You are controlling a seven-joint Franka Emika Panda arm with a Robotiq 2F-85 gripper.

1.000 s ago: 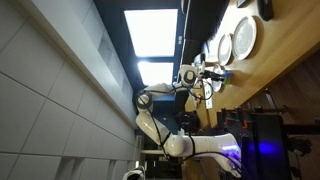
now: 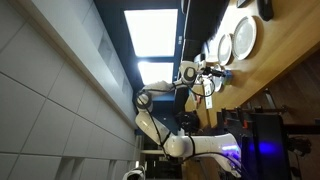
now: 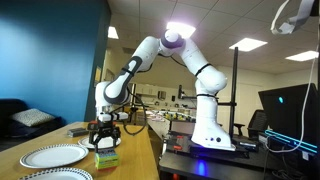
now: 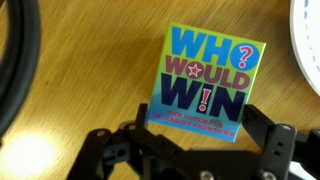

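A small colourful box or book (image 4: 206, 83) with "WHO WOULD WIN" on its face fills the middle of the wrist view. My gripper has its fingers apart, one near each lower corner of that face. Whether the pads touch its sides I cannot tell. In exterior view 2 a green and yellow block (image 3: 107, 158), likely the same thing, sits low at the table, with the gripper (image 3: 103, 147) just over it. The gripper is small and dark in exterior view 1, so its fingers do not show clearly there.
White plates lie close by: one (image 3: 55, 157) left of the block, another (image 3: 62, 174) nearer the camera. In the wrist view a plate rim (image 4: 305, 45) reaches in at the right. A dark cable or hose (image 4: 20, 60) curves along the left. Bare wooden table (image 4: 90, 60) shows left of the box.
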